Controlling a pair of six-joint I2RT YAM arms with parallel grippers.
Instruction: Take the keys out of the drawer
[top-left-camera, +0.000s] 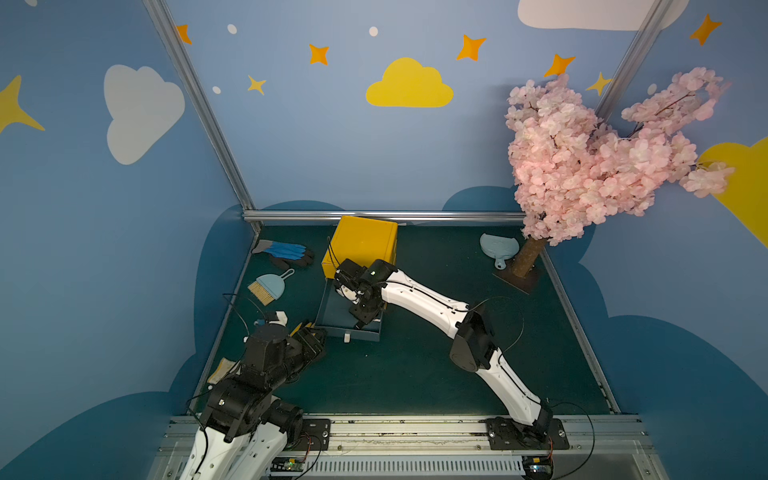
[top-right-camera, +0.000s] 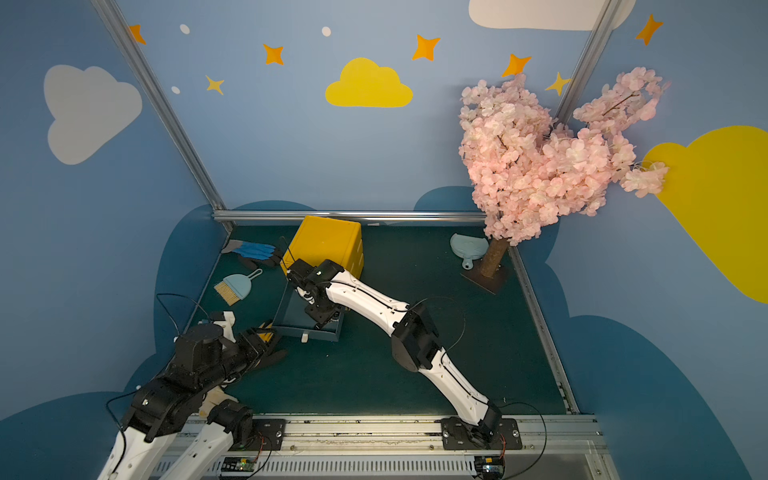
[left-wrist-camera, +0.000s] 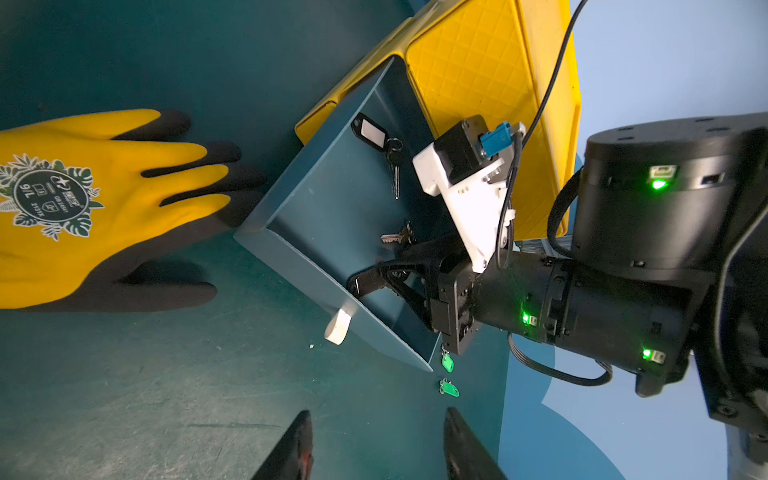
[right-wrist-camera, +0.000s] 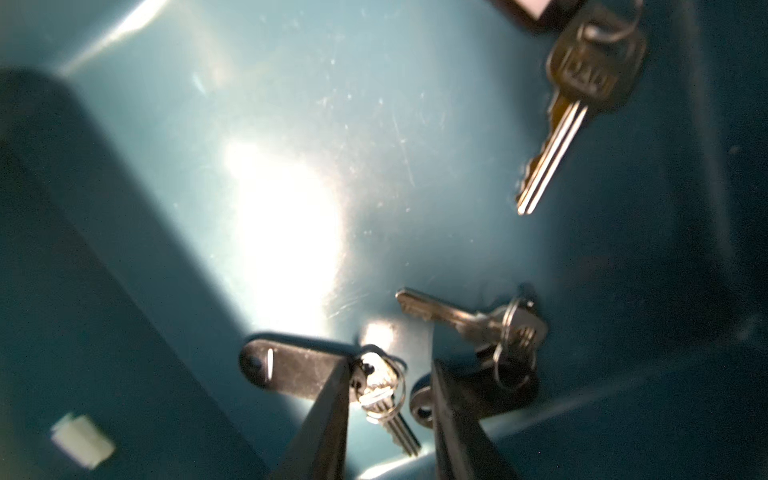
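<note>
The blue drawer (left-wrist-camera: 320, 188) is pulled out of the yellow cabinet (top-left-camera: 362, 240). Inside it, the right wrist view shows a key (right-wrist-camera: 588, 72) with a dark head, a silver key with a black tag (right-wrist-camera: 296, 369) and another key (right-wrist-camera: 448, 310) on a ring with a black tag. My right gripper is down in the drawer, its fingers open; the silver key's ring shows between the fingers, not visibly gripped, and one finger (right-wrist-camera: 452, 416) overlaps the other black tag. Outside, in front of the drawer, my left gripper hangs open and empty.
A yellow glove (left-wrist-camera: 120, 200) lies beside the drawer. Two green tags (left-wrist-camera: 448, 389) lie on the floor past its far corner. A brush (top-left-camera: 268, 288) and blue gloves (top-left-camera: 284, 252) are at the left, a dustpan (top-left-camera: 500, 248) at the right. Floor ahead is clear.
</note>
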